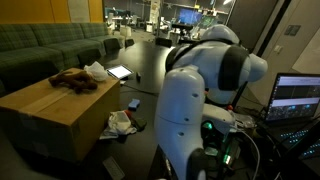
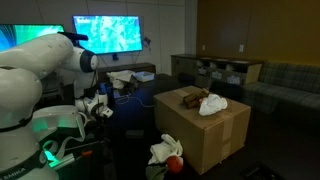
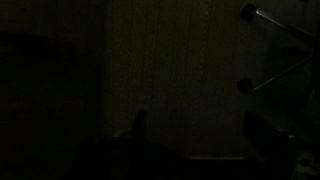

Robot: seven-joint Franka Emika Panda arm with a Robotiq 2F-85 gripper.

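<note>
The white arm (image 1: 185,110) reaches toward the bottom edge in exterior view 1, its gripper end out of that picture. In the very dark wrist view my gripper stands open, its two dark fingers wide apart with nothing visible between them. Beyond them is a dim, ribbed surface. A large cardboard box (image 2: 212,135) carries a brown soft item (image 2: 196,99) and a crumpled white item (image 2: 213,105) on top. Beside the box lie a white cloth (image 2: 165,151) and a round red object (image 2: 175,164). My gripper is apart from all of these.
Metal legs with casters (image 3: 272,75) show at the wrist view's right. A small blue item (image 1: 134,104) lies near the white cloth. A laptop (image 1: 295,97) stands at the right. Dark floor around the box's near side has several things lying on it.
</note>
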